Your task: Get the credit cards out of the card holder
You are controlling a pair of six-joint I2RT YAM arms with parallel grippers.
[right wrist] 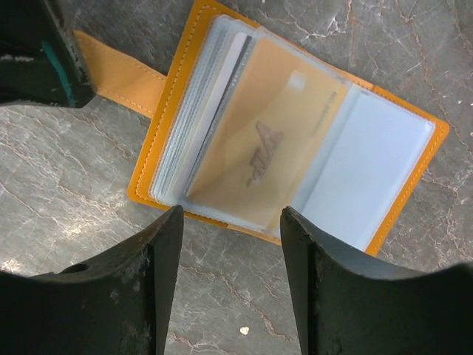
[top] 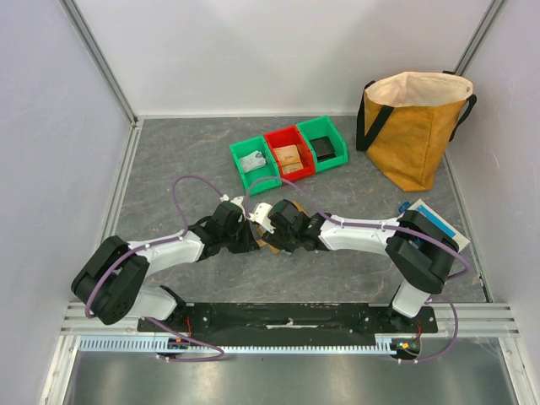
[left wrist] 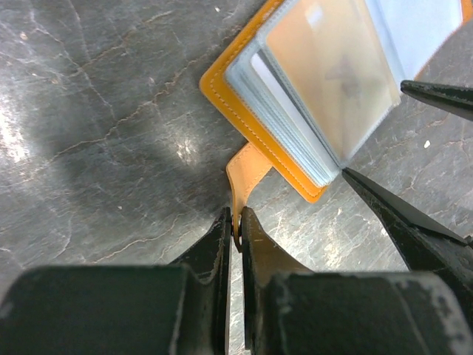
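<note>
The orange card holder (right wrist: 159, 151) lies unfolded on the grey table, with clear plastic sleeves on it. Behind the top sleeve sits a tan card (right wrist: 255, 137) with dark marks, and a white sleeve or card (right wrist: 369, 170) covers the other half. My left gripper is shut on the holder's orange strap (left wrist: 247, 174), which sticks out from its edge. My right gripper stands partly open, its fingertips at the holder's lower edge with a visible gap between them. In the top view both grippers mostly hide the holder.
Behind the arms stand a green, red and green tray (top: 291, 175) holding small items. A mustard bag (top: 413, 135) is at the back right, and a white and blue object (top: 439, 221) lies at the right edge. The table's left side is clear.
</note>
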